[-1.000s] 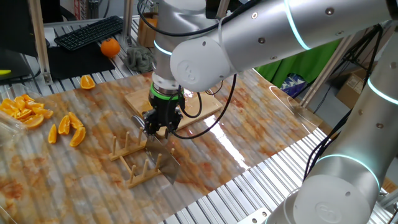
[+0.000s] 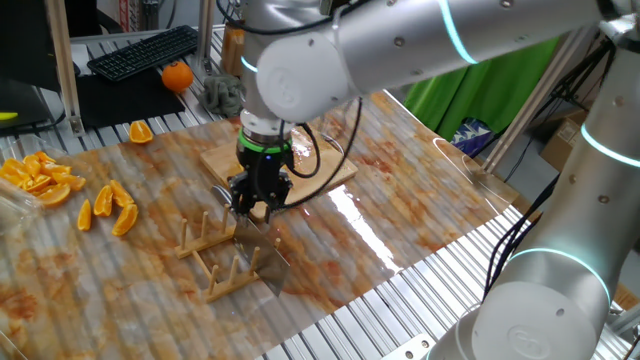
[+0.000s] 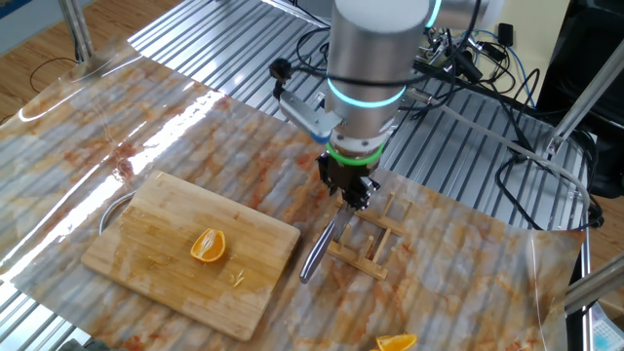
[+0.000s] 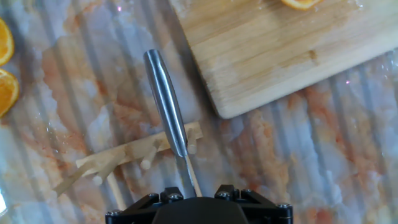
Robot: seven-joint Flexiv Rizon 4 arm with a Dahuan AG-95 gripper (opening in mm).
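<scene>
A knife with a steel handle stands in a wooden peg rack; its wide blade shows between the pegs. Close above the knife hangs my gripper, pointing down. At the bottom of the wrist view, its dark fingers stand apart on either side of the line of the knife, so it looks open. In exterior view 2 the handle slants out from beneath the gripper, toward the cutting board. Contact between fingers and knife cannot be made out.
An orange piece lies on the board. Several orange wedges and a heap of orange pieces are at the left in exterior view 1. A whole orange sits by the keyboard. The tabletop right of the rack is clear.
Over the last second the arm and gripper have shifted slightly left in exterior view 1. Knife, rack and oranges have stayed put.
</scene>
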